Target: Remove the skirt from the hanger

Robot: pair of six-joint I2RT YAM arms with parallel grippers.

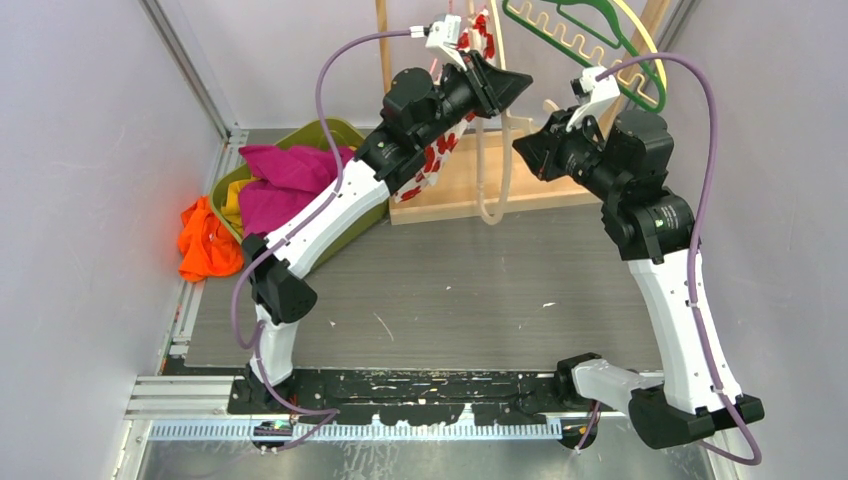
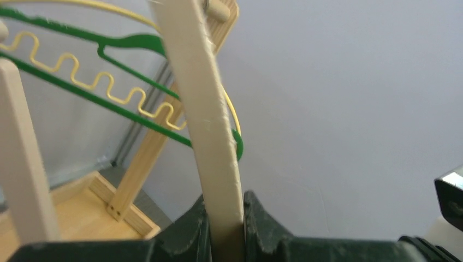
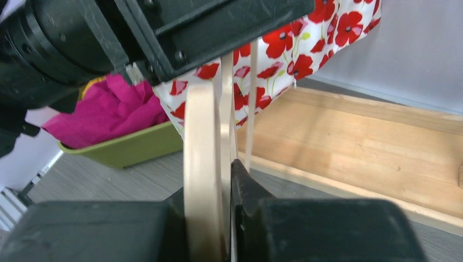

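Observation:
The white skirt with red flowers (image 1: 440, 152) hangs behind my left arm in the top view, its upper part mostly covered. In the right wrist view the skirt (image 3: 278, 68) shows behind the left arm. A beige hanger (image 1: 491, 208) hangs between the two arms. My left gripper (image 1: 518, 88) is shut on it; the hanger (image 2: 205, 125) rises between its fingers in the left wrist view. Lower and to the right, my right gripper (image 1: 526, 150) is also shut on the beige hanger (image 3: 199, 153). Whether the skirt is still attached to this hanger cannot be told.
A green and yellow hanger pair (image 1: 600, 45) hangs at the back right on a wooden rack (image 1: 470, 190). At left stand an olive basket (image 1: 340, 240) with magenta cloth (image 1: 290, 185) and an orange cloth (image 1: 208, 243). The front table (image 1: 430, 300) is clear.

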